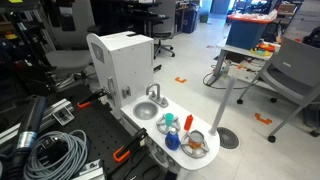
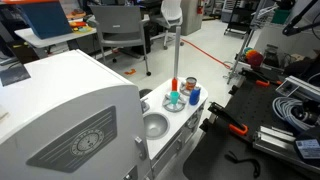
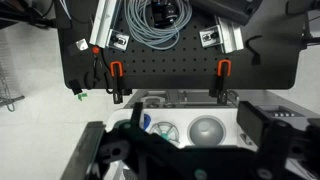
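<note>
The white toy kitchen counter (image 1: 146, 112) carries a round basin (image 1: 146, 110) with a grey faucet (image 1: 154, 93). Around its burner end stand a teal cup (image 2: 174, 97), a blue mug-like item (image 2: 194, 97), an orange-brown can (image 2: 191, 84) and a slim red item (image 2: 174, 85). From above, the wrist view catches the basin (image 3: 205, 130), a burner (image 3: 166, 130) and part of the blue item (image 3: 148, 121). My gripper is open, its dark parts spread across the bottom of the wrist view. Nothing shows between its fingers. They hide part of the counter.
A white cabinet (image 1: 124, 62) rises at the counter's end. Alongside runs a black table (image 1: 95, 130) with a cable coil (image 1: 58, 155) and orange-handled clamps (image 1: 122, 155) at its edge. A grey pole (image 1: 222, 104) stands beyond the counter. Chairs stand farther off.
</note>
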